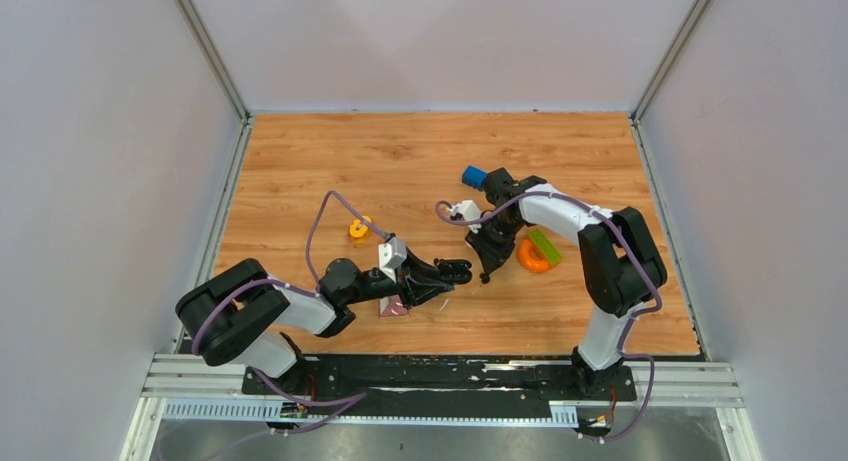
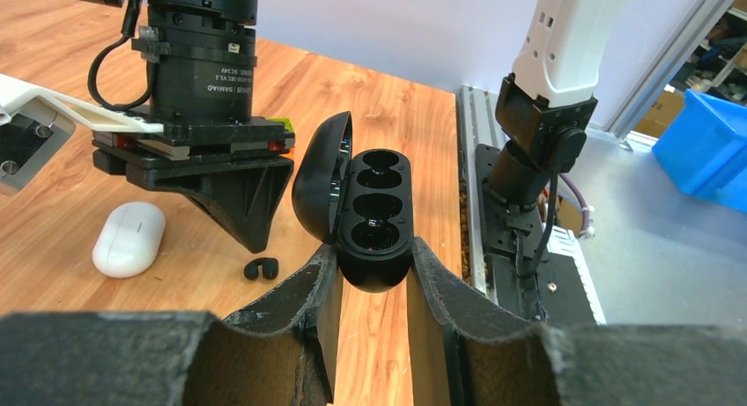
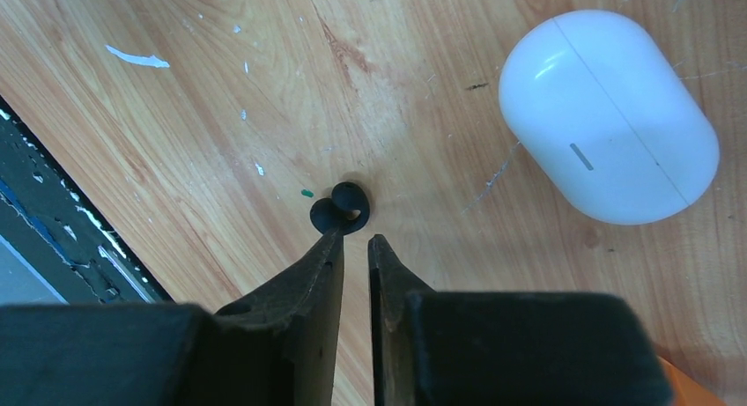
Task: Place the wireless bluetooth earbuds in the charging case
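My left gripper is shut on the black charging case (image 2: 385,274), gripping its lower end above the table. The lid (image 2: 319,177) stands open at the left and the dark sockets (image 2: 377,205) face the camera. A small black earbud (image 3: 352,195) lies on the wood, also seen in the top view as a dark spot (image 1: 485,278). My right gripper hangs above the table close to the earbud, its fingertips slightly apart with nothing between them. In the left wrist view the earbud (image 2: 262,268) lies just below the tip of that gripper.
A white rounded case (image 3: 608,115) lies near the earbud. An orange ring (image 1: 533,256), a green block (image 1: 545,246) and a blue object (image 1: 474,177) lie around the right arm. A yellow object (image 1: 360,228) sits behind the left arm. The table's back is clear.
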